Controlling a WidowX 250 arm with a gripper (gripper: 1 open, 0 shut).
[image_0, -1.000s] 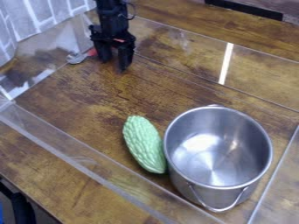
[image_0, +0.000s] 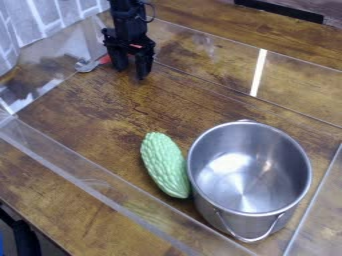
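Observation:
My black gripper (image_0: 130, 55) hangs low at the upper left of the wooden surface. A small red and grey object (image_0: 87, 63) lies just beside it, partly hidden behind it; whether the fingers hold it, I cannot tell. A pale green bumpy vegetable (image_0: 166, 163) lies at the lower middle, next to a steel pot (image_0: 249, 168) at the lower right.
Clear plastic walls (image_0: 83, 170) border the work area. The middle of the wooden surface (image_0: 134, 105) is bare. A white strip (image_0: 259, 65) shows at the upper right.

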